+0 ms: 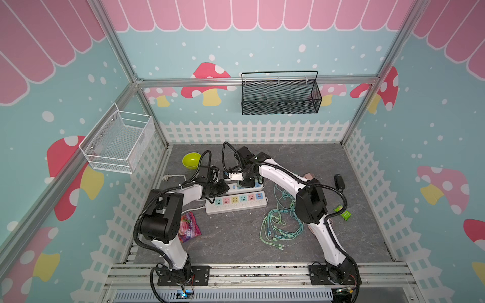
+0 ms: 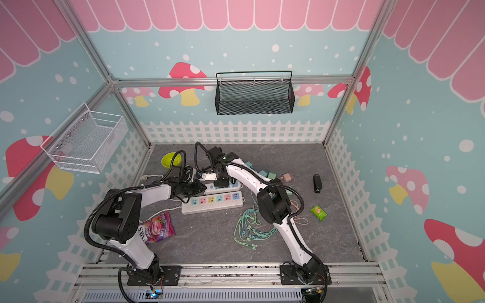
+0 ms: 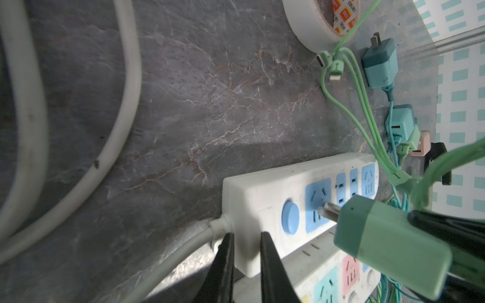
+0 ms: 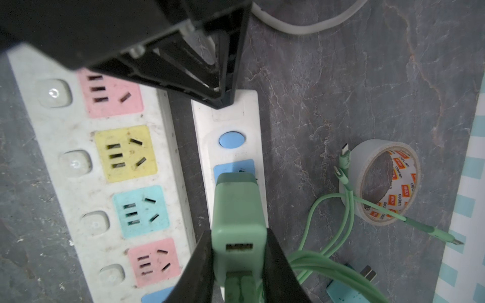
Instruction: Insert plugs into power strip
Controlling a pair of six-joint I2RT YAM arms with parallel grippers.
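Observation:
A small white power strip [image 3: 267, 222] with blue sockets lies behind a larger white strip [image 4: 55, 131] with coloured sockets. My left gripper is shut on the small strip's cable end. My right gripper is shut on a mint green charger plug [image 3: 389, 242], its prongs held just in front of the blue socket [image 3: 317, 194] beside the round blue button. From the right wrist, the plug covers most of that socket, so whether the prongs touch it I cannot tell. Green cables run from the charger.
A tape roll [image 4: 358, 176] and other chargers [image 3: 379, 63] lie behind the small strip. Tangled cables [image 1: 280, 227] lie front right. A yellow bowl [image 1: 192, 160] stands back left, a snack bag [image 1: 188, 227] front left. The front middle is mostly clear.

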